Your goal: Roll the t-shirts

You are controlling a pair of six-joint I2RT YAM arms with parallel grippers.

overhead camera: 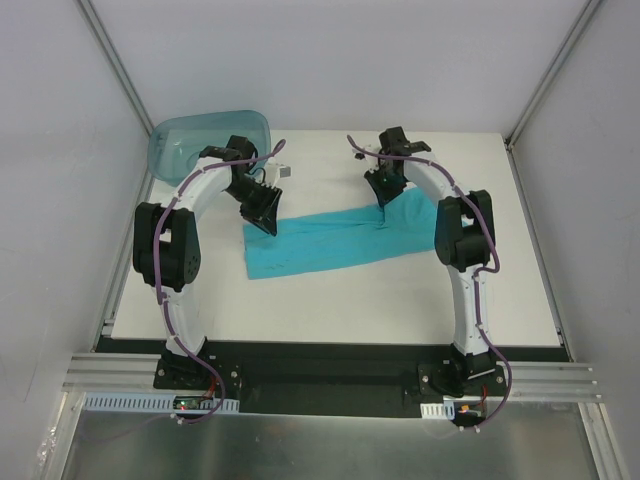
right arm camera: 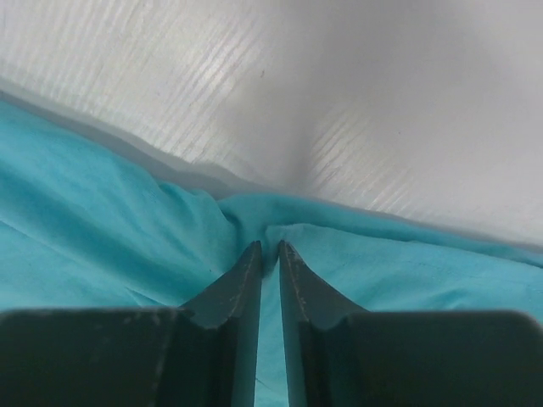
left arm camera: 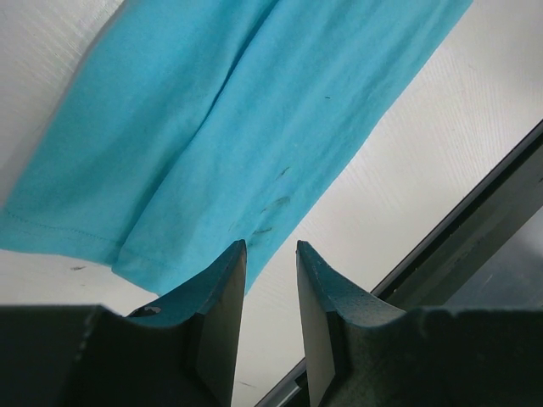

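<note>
A turquoise t-shirt (overhead camera: 320, 243) lies across the middle of the table as a long folded strip, its right part (overhead camera: 412, 222) wider and lapped over. Above the shirt's left end, my left gripper is open, with empty space between its fingers. At the far edge of the shirt, my right gripper has its fingertips close together around a small raised fold of the fabric (right arm camera: 284, 231). Whether they press on it cannot be told. The right arm covers some of the shirt's right end in the top view.
A clear teal bin (overhead camera: 190, 140) stands at the back left corner, near the left arm. Bare white table (overhead camera: 330, 310) stretches in front of the shirt, and more is free behind it.
</note>
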